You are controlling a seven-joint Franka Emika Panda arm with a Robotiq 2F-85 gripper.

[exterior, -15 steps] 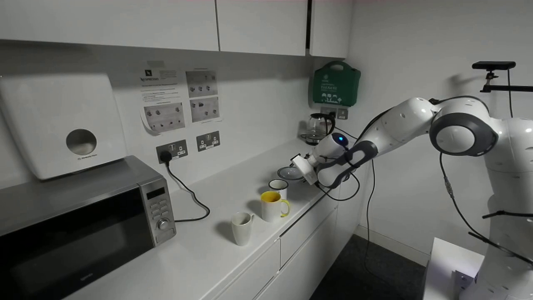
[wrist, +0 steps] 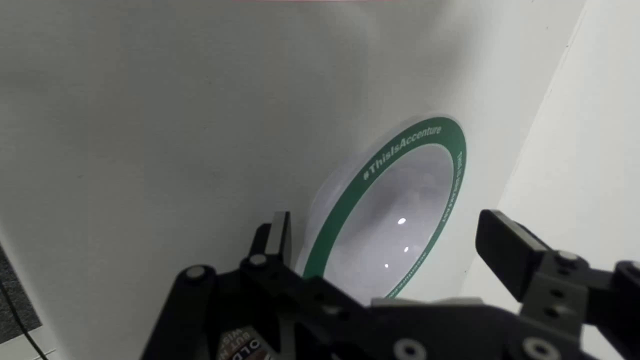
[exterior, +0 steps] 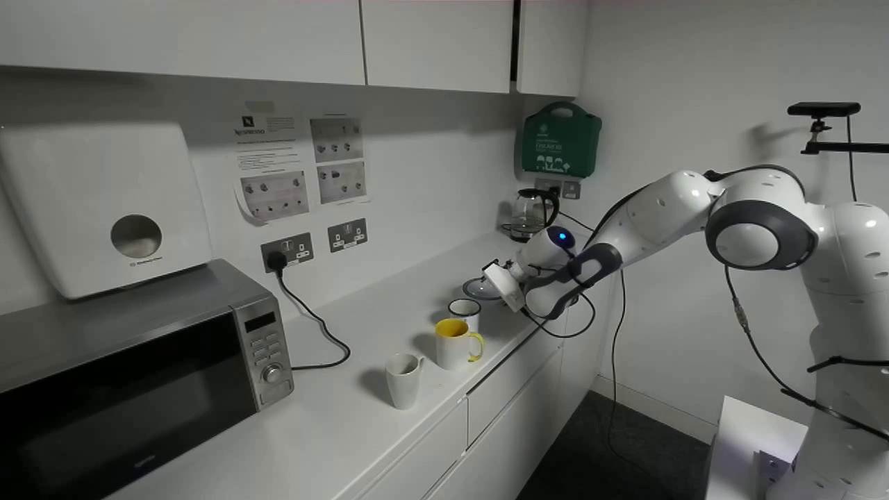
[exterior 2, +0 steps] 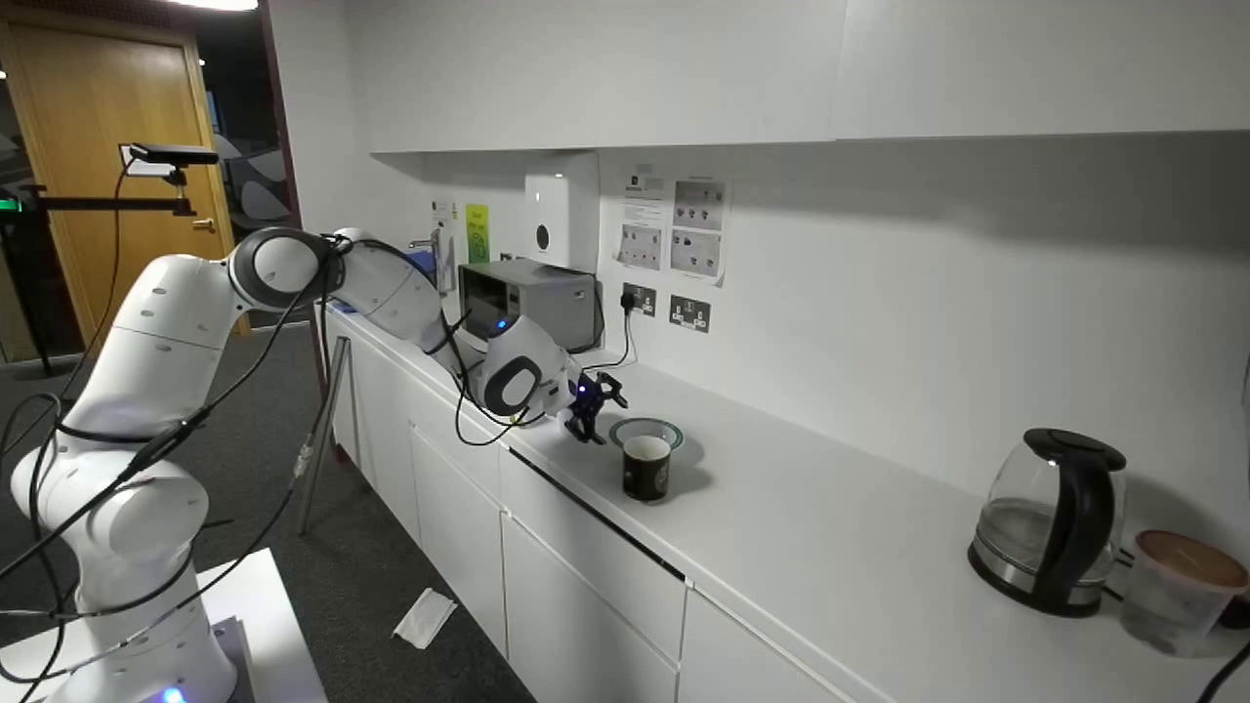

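Observation:
A white bowl with a green printed rim (wrist: 335, 231) rests on the counter. In the wrist view it lies partly between my spread fingers, its lower end hidden behind the gripper body. My gripper (exterior 2: 606, 408) is open and holds nothing; in exterior view 2 it hangs tilted just left of the bowl (exterior 2: 671, 429). Whether a finger touches the bowl cannot be told. Exterior view 1 shows the bowl (exterior: 480, 289) at the gripper's side, partly covered by it.
A dark mug (exterior 2: 645, 475) stands close to the bowl. Farther along are a yellow-lined mug (exterior: 452, 347) and a pale mug (exterior: 403, 382), then the microwave (exterior: 150, 358). A glass kettle (exterior 2: 1043, 527) and a lidded tub (exterior 2: 1178, 592) occupy the other end. Counter between bowl and kettle is clear.
In exterior view 1 my arm and gripper have shifted slightly left and down, closer over the bowl. The mugs have not moved.

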